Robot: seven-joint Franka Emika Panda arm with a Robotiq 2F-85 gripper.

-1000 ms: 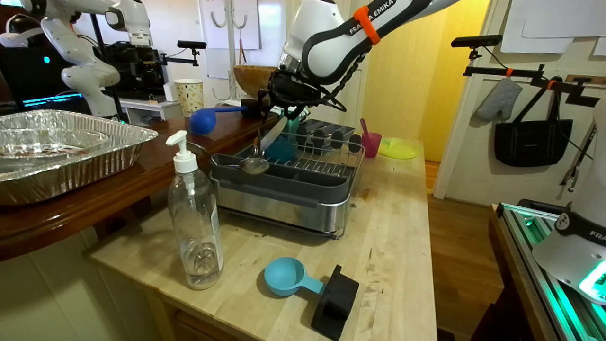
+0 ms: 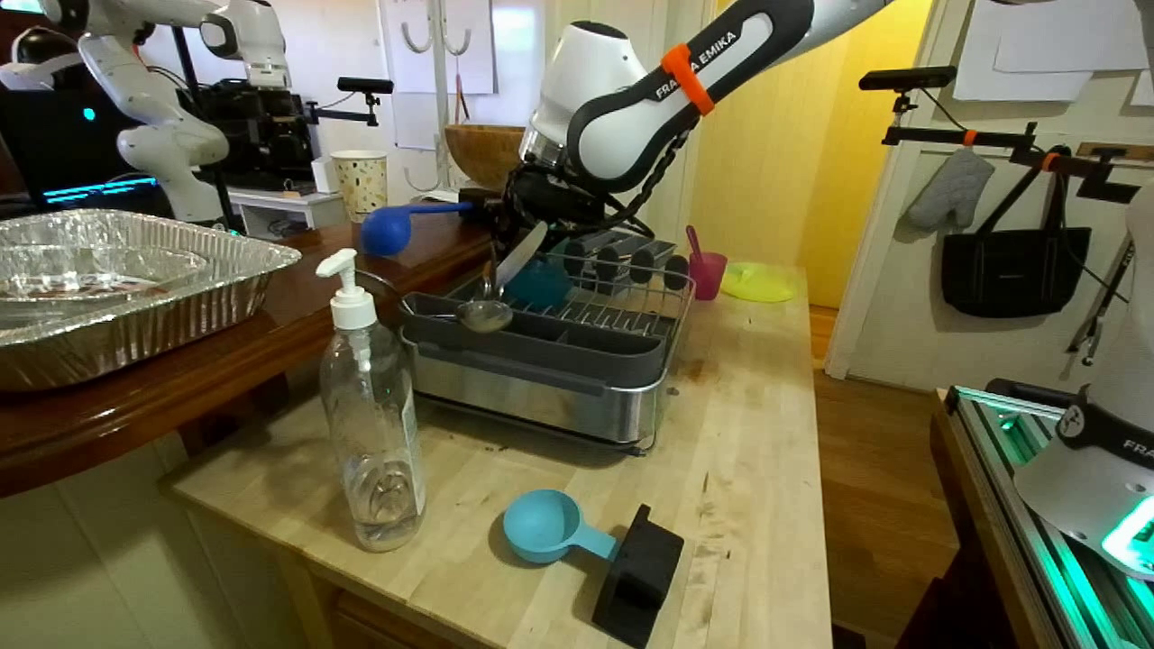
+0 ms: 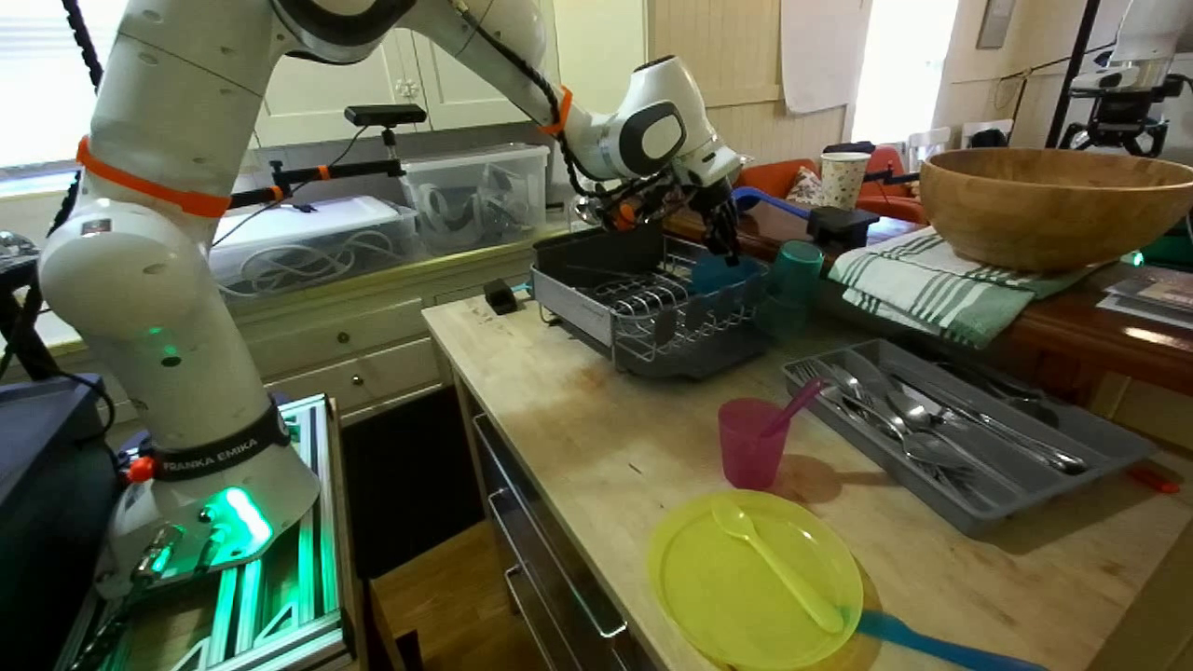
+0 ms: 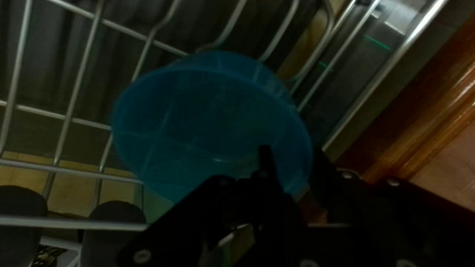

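Observation:
A translucent blue cup (image 4: 205, 111) stands in the wire dish rack (image 2: 649, 314); the wrist view looks into its open mouth. My gripper is part open at the cup's right rim. One dark finger (image 4: 265, 158) reaches over the inside of the cup, and the other finger (image 4: 319, 169) is just outside the rim. Whether either touches the wall cannot be made out. In exterior view 2 the gripper (image 3: 721, 237) points down over the blue cup (image 3: 716, 272) at the rack's back side. Exterior view 1 partly hides the fingertips behind utensils.
A teal cup (image 3: 794, 274) stands close beside the rack. A knife (image 2: 525, 258) and a ladle (image 2: 484, 315) stick out from the rack's grey caddy (image 2: 530, 344). The wooden ledge (image 4: 427, 120) runs close along one side. A cutlery tray (image 3: 973, 492) and pink cup (image 3: 749, 447) stand farther off.
The arm has come down and slightly to the left in exterior view 1, bringing the gripper lower over the blue cup. The cup and rack appear unmoved.

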